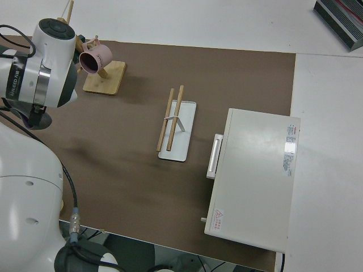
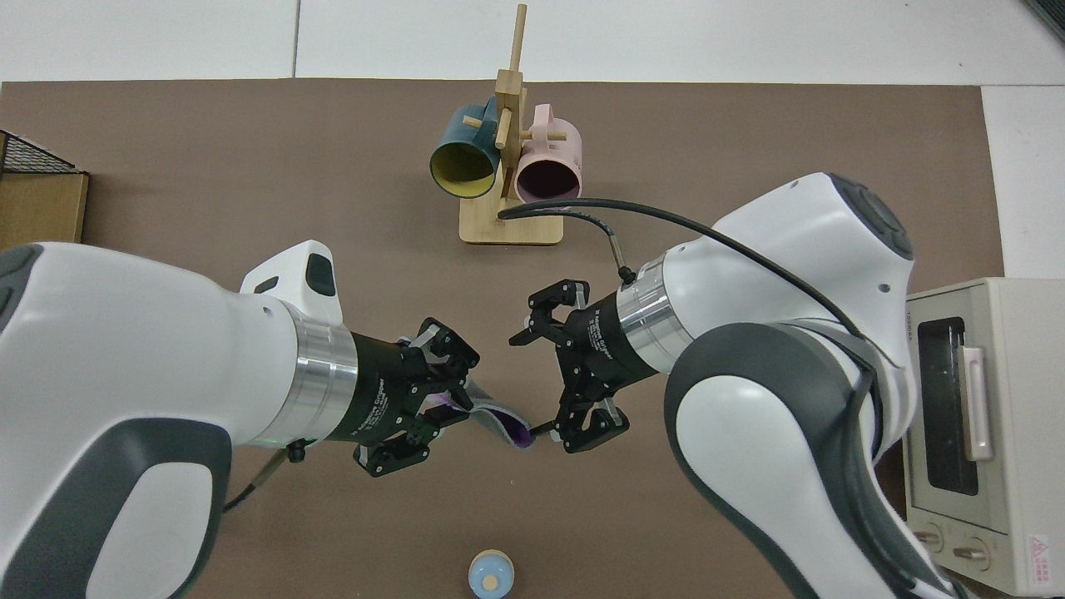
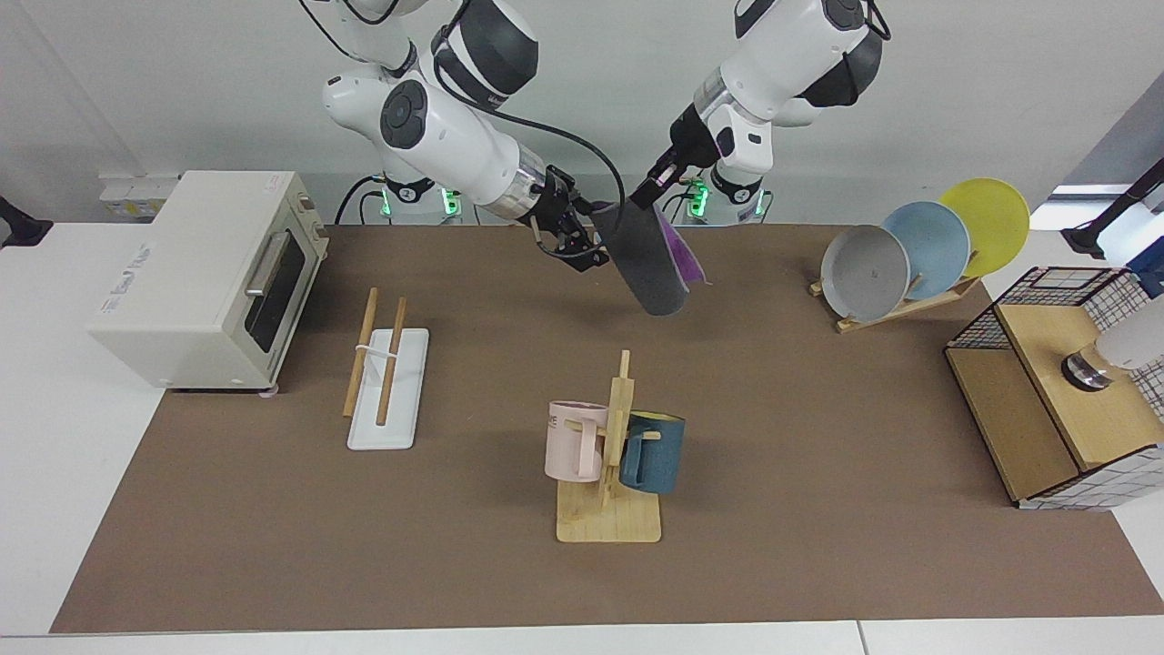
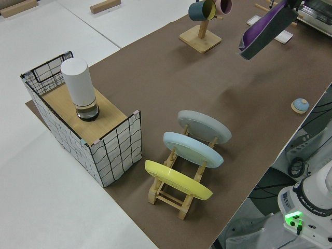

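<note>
A grey cloth-like piece with purple lining (image 2: 499, 419) hangs from my left gripper (image 2: 449, 399), which appears closed on it; in the left view it (image 3: 644, 262) droops between both arms. My right gripper (image 2: 539, 369) is at the piece's right side, its lower finger at or very near the edge; whether it touches or grips cannot be told.
A mug tree with blue (image 2: 464, 150) and pink (image 2: 549, 150) mugs stands at the back. A white oven (image 2: 1028, 429) is at the right; a plate rack (image 3: 906, 306), wire shelf (image 3: 1015, 426) and small blue round object (image 2: 491, 575) are around the mat.
</note>
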